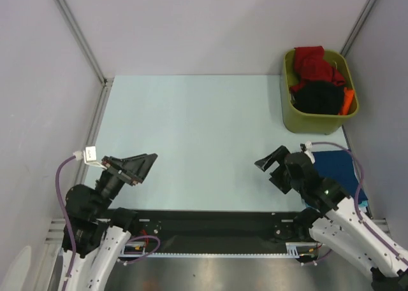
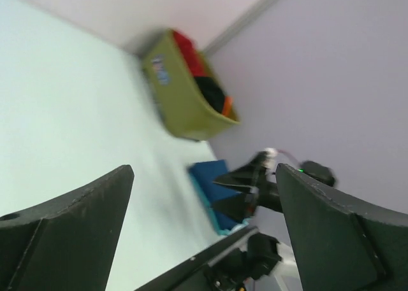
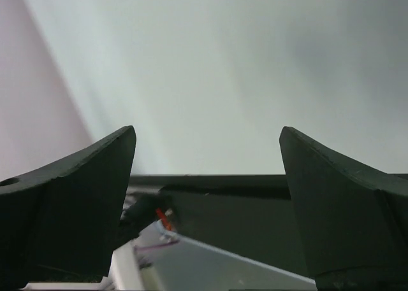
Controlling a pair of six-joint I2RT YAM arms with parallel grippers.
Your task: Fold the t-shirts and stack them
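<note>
Cloth in red (image 1: 312, 68), black (image 1: 319, 99) and orange (image 1: 347, 101) lies bunched inside the green bin (image 1: 312, 123) at the back right. A flat, folded dark blue shirt (image 1: 338, 169) rests at the table's right edge, partly hidden by the right arm. Its lighter blue lower edge shows in the left wrist view, where the dark blue top (image 2: 209, 171) is also visible. My left gripper (image 1: 145, 169) is open and empty over the front left of the table. The right gripper (image 1: 268, 175), open with nothing between its fingers, hovers left of the blue shirt.
The white table (image 1: 197, 132) is bare across its middle and left side. Walls (image 1: 191, 30) enclose the back and both sides. Along the front runs a dark table edge (image 1: 210, 220). The bin stands tall in the back right corner.
</note>
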